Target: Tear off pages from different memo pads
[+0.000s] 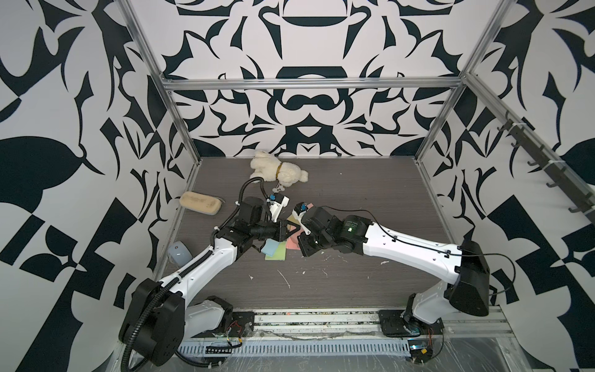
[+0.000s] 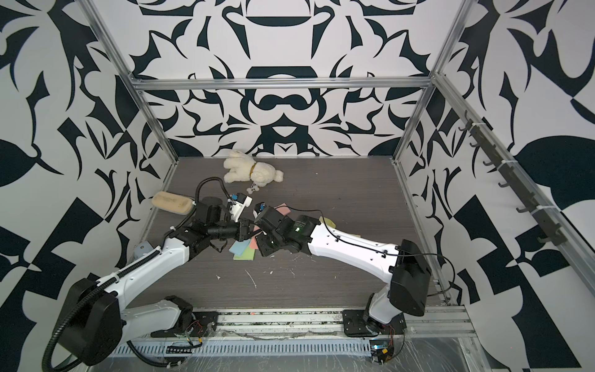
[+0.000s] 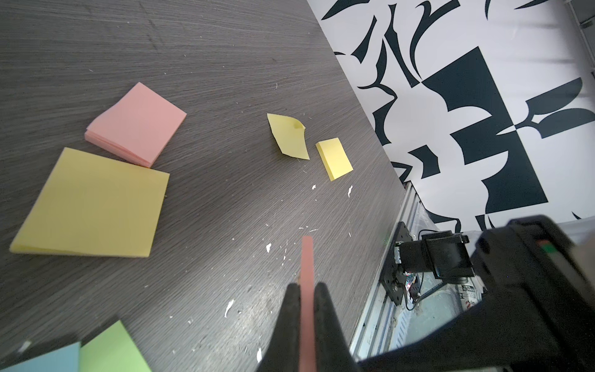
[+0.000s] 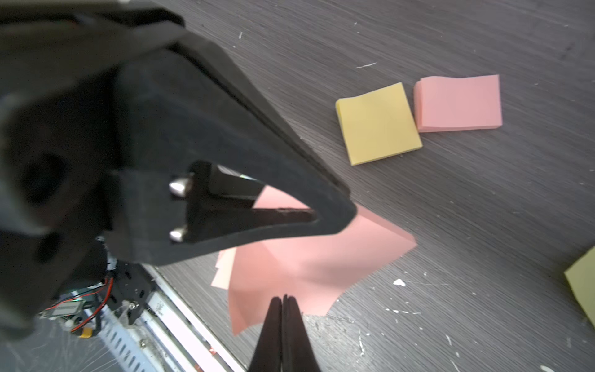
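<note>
In the left wrist view a thin pink sheet (image 3: 307, 266) stands edge-on, with my left gripper shut on it. The right wrist view shows that pink sheet (image 4: 316, 260) spread wide and bent, partly behind the left fingers (image 4: 334, 210). My right gripper is shut, no paper visible between its tips, which overlap the sheet's lower edge in view; whether they touch it I cannot tell. A yellow pad (image 3: 93, 204) and a pink pad (image 3: 139, 121) lie side by side on the table. Farther off are a curled yellow sheet (image 3: 289, 136) and a small yellow pad (image 3: 334, 158).
Blue paper (image 1: 270, 248) and green paper (image 1: 276, 253) lie below the left gripper. A plush toy (image 2: 251, 170) is at the back, a tan oblong object (image 1: 200, 202) at the left. Paper scraps dot the front table; its back right is bare.
</note>
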